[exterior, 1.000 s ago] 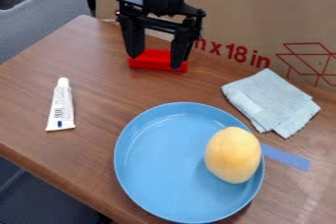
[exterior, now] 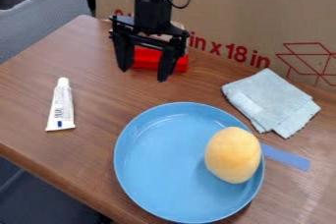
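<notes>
My black gripper (exterior: 144,59) hangs open over the back left of the wooden table, in front of a red object (exterior: 176,63) that it partly hides. A white tube (exterior: 61,105) lies at the left. A blue plate (exterior: 165,169) holds a yellow round object (exterior: 233,154) on its right side. A folded pale blue cloth (exterior: 270,102) lies at the right.
A cardboard box (exterior: 262,27) stands along the back. A strip of blue tape (exterior: 286,158) is on the table right of the plate. Bare table lies between the tube, the plate and the red object.
My gripper has moved left and lower, toward the table near the red object. The objects on the table have not visibly moved.
</notes>
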